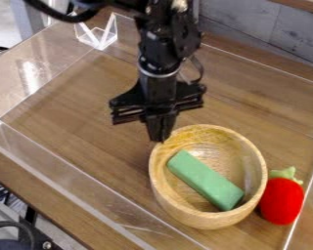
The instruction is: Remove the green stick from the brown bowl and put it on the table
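The green stick [206,181], a thick block, lies inside the brown bowl [252,161], slanting from upper left to lower right. The bowl rests on the wooden table. My black gripper [160,128] points down just behind the bowl's upper left rim, with its tip near that rim in the image. From this angle its height above the table is unclear. The two fingertips cannot be told apart, so the fingers' spread does not show. Nothing visible hangs from them.
A red strawberry-like toy [282,201] with a green top sits right of the bowl, close against it. Bare table [81,117] stretches to the left. Clear walls edge the work area, and a clear acrylic piece [97,34] stands at the far left corner.
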